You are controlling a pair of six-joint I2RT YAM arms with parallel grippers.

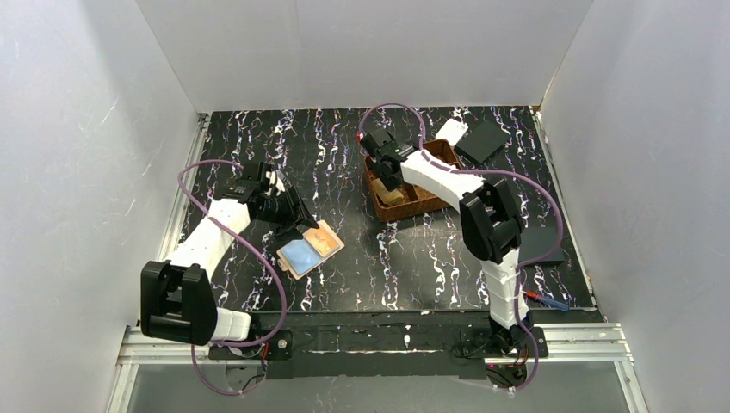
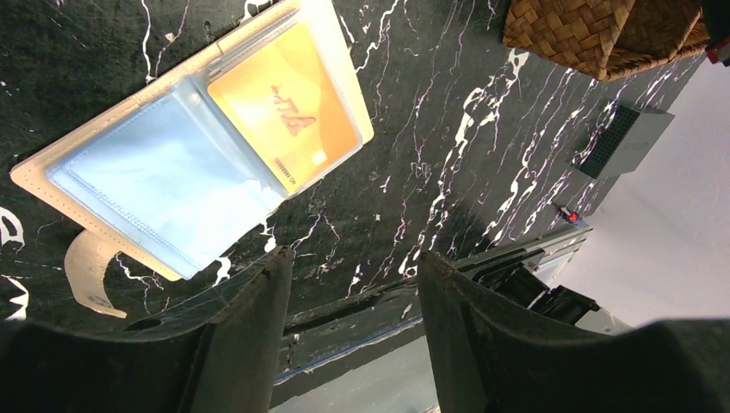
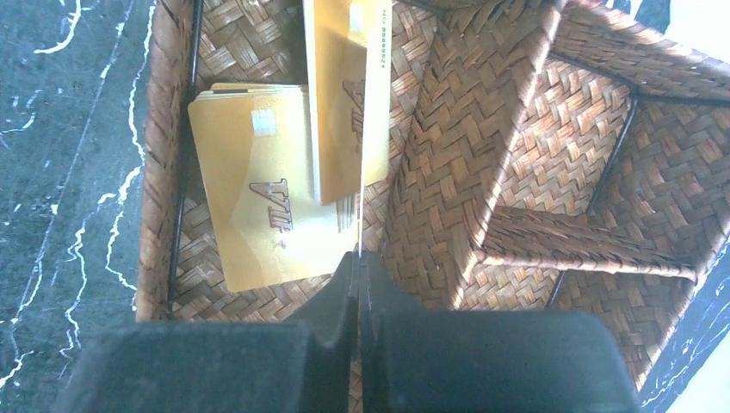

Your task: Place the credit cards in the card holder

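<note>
In the right wrist view my right gripper is shut on a card [image 3: 363, 198], seen almost edge-on as a thin pale line. Below it, inside the woven basket [image 3: 163, 172], lies a stack of gold VIP cards [image 3: 245, 198]; another gold card [image 3: 334, 129] leans beside the held one. The card holder [image 2: 159, 181] lies open on the table at left, a beige backing with a pale blue pocket. An orange-gold card [image 2: 284, 95] fills its other clear pocket. Above the holder, my left gripper stands open and empty.
The basket's dividers [image 3: 508, 163] rise right of the cards; the compartments there look empty. Dark boxes [image 1: 484, 142] and a white item [image 1: 451, 131] stand at the back right, a screwdriver [image 1: 547, 301] at the front right. Table between holder and basket is clear.
</note>
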